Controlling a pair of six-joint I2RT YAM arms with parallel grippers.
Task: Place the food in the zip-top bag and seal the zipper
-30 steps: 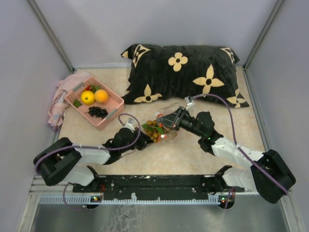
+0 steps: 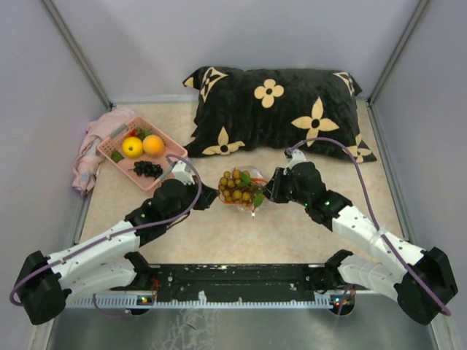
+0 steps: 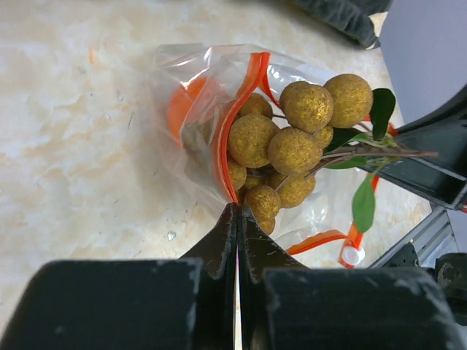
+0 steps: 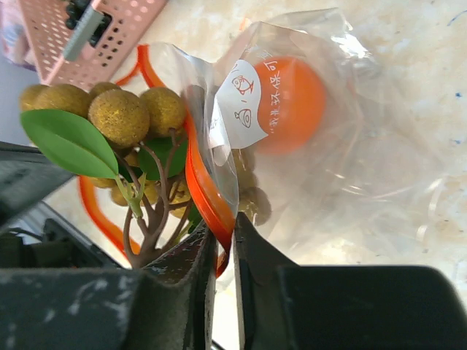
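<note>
A clear zip top bag [image 4: 365, 182] with an orange zipper lies mid-table, an orange round shape showing through it. A bunch of brown round fruits [image 3: 299, 149] with green leaves and stems sits in its mouth, stems sticking out toward my right gripper. My left gripper is shut at the bag's orange rim in the left wrist view; whether film is between its fingertips is unclear. My right gripper is at the zipper strip in the right wrist view, fingers nearly together with the orange edge between or just behind them; I cannot tell which.
A pink basket [image 2: 168, 160] with fruit and grapes stands at the back left beside a pink cloth [image 2: 98, 142]. A black patterned cushion [image 2: 277, 109] lines the back. The front of the table [image 2: 233, 244] is clear.
The left arm has risen and moved slightly back and left. The right gripper has moved right and turned downward at the bag's right side. The bag and fruit have shifted a little.
</note>
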